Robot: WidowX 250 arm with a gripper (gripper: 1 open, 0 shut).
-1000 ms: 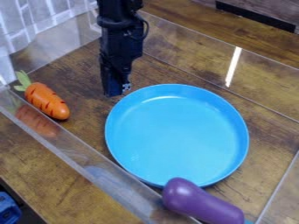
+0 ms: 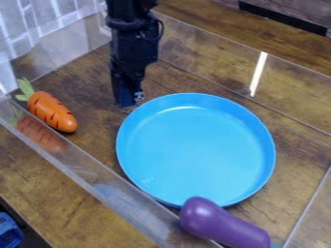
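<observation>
The black robot arm reaches down from the top centre, with its gripper point(image 2: 128, 89) low over the wooden surface, just behind the blue plate point(image 2: 195, 165). I cannot make out clearly whether its fingers are apart or what is between them. An orange toy carrot point(image 2: 52, 110) with a green top lies to the left. A purple eggplant point(image 2: 223, 222) lies at the front right, beside the plate.
Clear walls point(image 2: 91, 170) border the workspace, one running diagonally along the front left. The wooden floor is otherwise free behind and to the right of the plate. A small blue object point(image 2: 8, 231) sits outside at the bottom left.
The gripper has shifted very slightly over the last second, staying low behind the plate. The carrot, plate and eggplant have not moved.
</observation>
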